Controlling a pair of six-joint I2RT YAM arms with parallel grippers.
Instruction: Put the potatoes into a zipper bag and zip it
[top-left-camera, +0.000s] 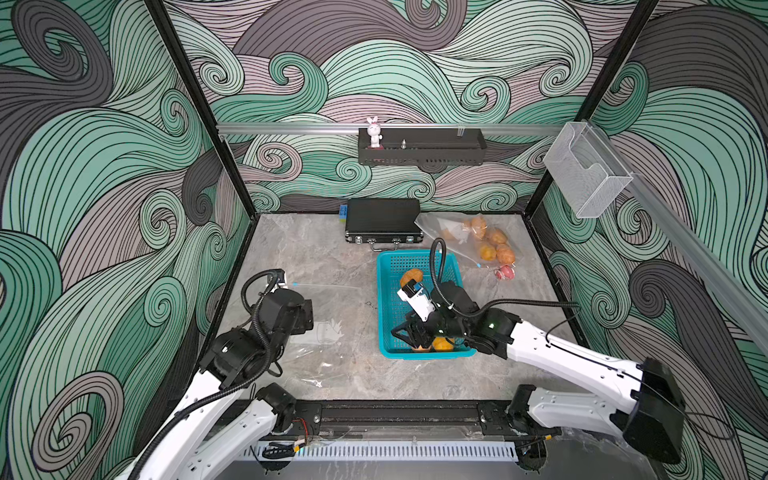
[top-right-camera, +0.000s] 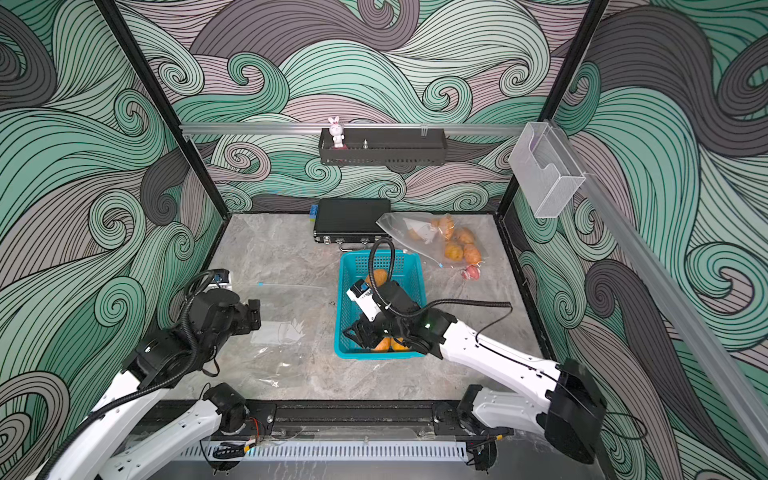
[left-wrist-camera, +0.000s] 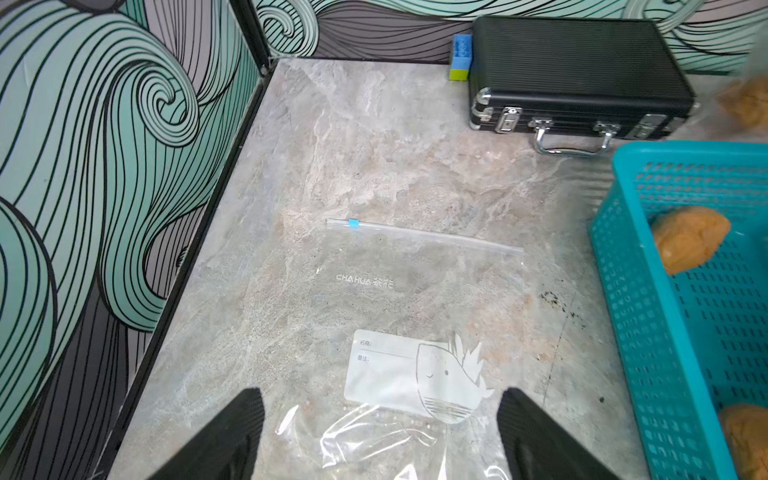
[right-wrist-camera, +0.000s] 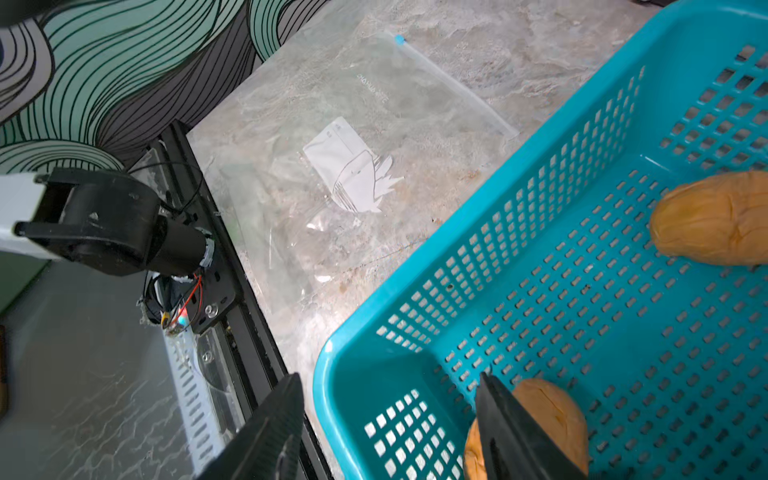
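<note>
An empty clear zipper bag with a blue slider lies flat left of the turquoise basket. My left gripper is open above it. My right gripper hangs open over the basket's near end; beside its right finger is a wrapped bread roll. Another bread roll lies further back in the basket. In the top left view a yellower bread roll shows partly behind the right gripper.
A filled bag of potatoes lies at the back right, with a small red item. A black case stands at the back. The table's back left is clear.
</note>
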